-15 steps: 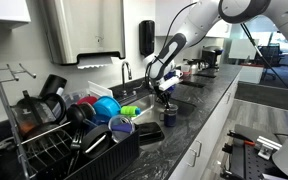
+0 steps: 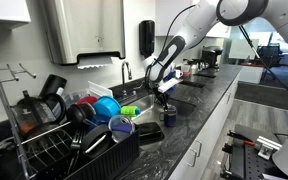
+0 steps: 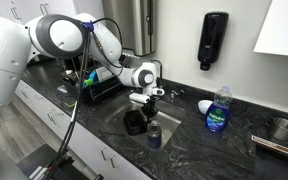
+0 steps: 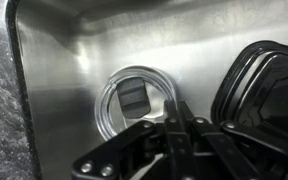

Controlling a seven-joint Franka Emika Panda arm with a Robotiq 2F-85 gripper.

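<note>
In the wrist view a clear round vessel (image 4: 105, 108), like a glass or jar, stands in the metal sink (image 4: 64, 60). A dark square patch (image 4: 132, 98) shows within its rim; whether it is a finger pad or a separate object is unclear. My gripper is at the vessel's right rim, its fingers shut on the vessel as far as shows. How the fingers lie against the wall is partly hidden. From outside, the gripper (image 3: 147, 104) is low over the sink, and the vessel cannot be made out there.
A black container (image 3: 135, 122) lies in the sink close to the gripper. Over the sink is a dark mug, and on the counter are a blue soap bottle (image 3: 218, 112) and a metal pot (image 3: 282, 129). A black dish rack (image 2: 109, 157) with colourful dishes stands along the counter.
</note>
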